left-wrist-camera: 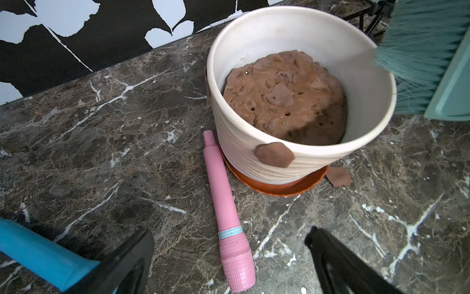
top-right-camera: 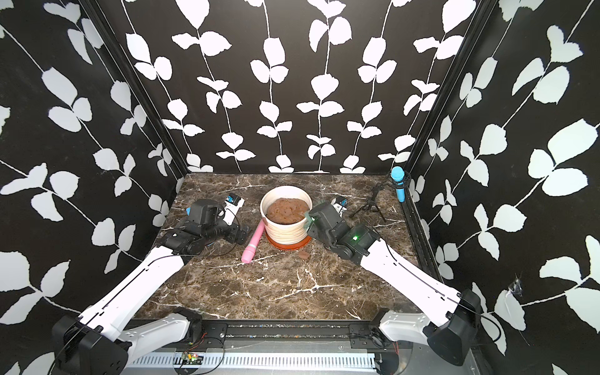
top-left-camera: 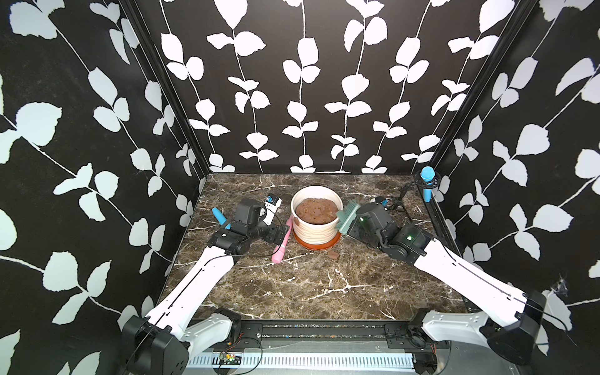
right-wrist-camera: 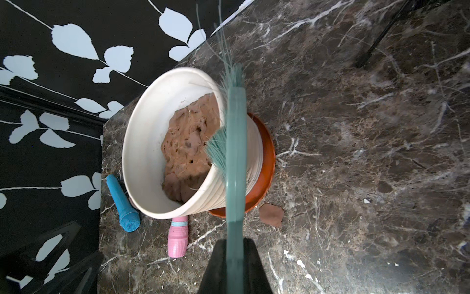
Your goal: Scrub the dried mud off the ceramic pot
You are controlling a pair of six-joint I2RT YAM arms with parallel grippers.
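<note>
The white ceramic pot [left-wrist-camera: 298,156], filled with brown soil [left-wrist-camera: 288,98], stands in an orange saucer [left-wrist-camera: 274,188]. A flat brown mud patch [left-wrist-camera: 275,154] clings below its rim on the side facing the left wrist camera. My right gripper is shut on the thin green brush [right-wrist-camera: 236,147], whose bristles overlap the pot's right rim in the right wrist view; whether they press on it, I cannot tell. My left gripper is open left of the pot, nothing held, with a pink microphone on the table beyond its fingers.
The pink microphone [left-wrist-camera: 222,196] lies against the saucer's left side. A blue microphone [left-wrist-camera: 44,252] lies further left. One loose brown flake [left-wrist-camera: 338,176] rests beside the saucer. A small stand with another blue microphone [top-left-camera: 427,175] is at the back right. The front table is clear.
</note>
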